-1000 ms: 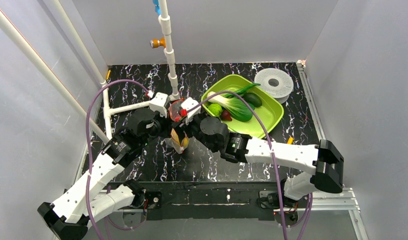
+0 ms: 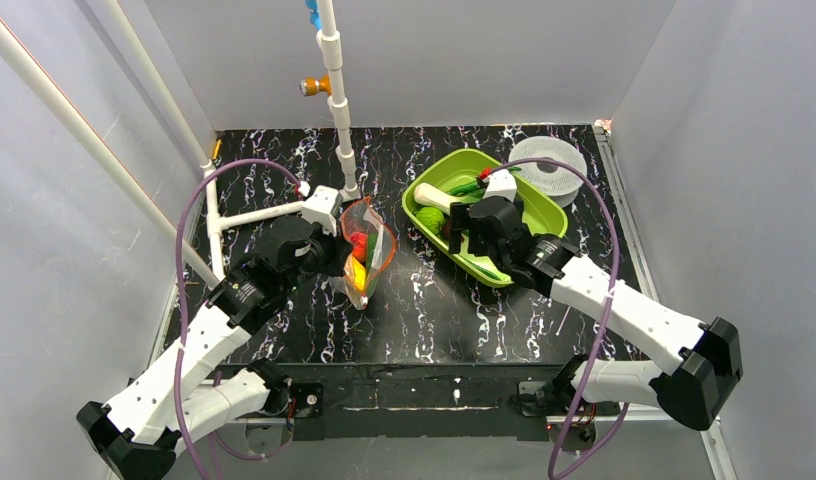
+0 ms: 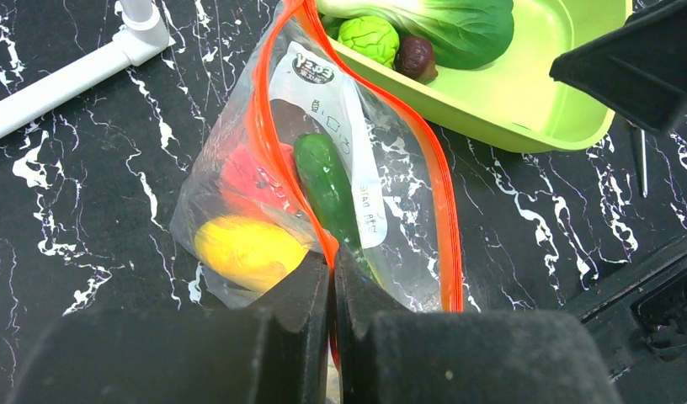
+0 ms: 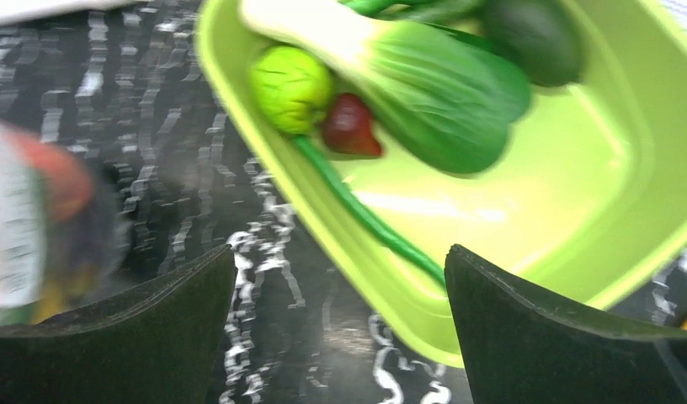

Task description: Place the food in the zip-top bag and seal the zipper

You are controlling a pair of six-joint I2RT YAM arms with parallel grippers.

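Note:
The clear zip top bag (image 3: 445, 244) with its orange zipper strip hangs spread at the mouth. Inside show a yellow food piece (image 3: 249, 252), a red one (image 3: 254, 178) and a green cucumber-like one (image 3: 325, 177). My left gripper is shut on one side of the orange rim. Over the green bin (image 2: 481, 277) is my right gripper, its fingers wide apart and nothing between them. A leafy bok choy (image 4: 445, 93), a round green sprout (image 4: 291, 88), a dark red piece (image 4: 350, 126) and a thin green bean (image 4: 370, 219) lie in the bin.
A white spool (image 2: 550, 166) stands behind the bin at the right. White pipes (image 2: 254, 214) rise behind and left of the bag. Bare marbled table (image 2: 414, 330) lies in front of the bag and bin.
My right gripper has moved from the bag's mouth rightward to above the bin, and its fingers now stand apart. The left arm and bag have stayed nearly in place.

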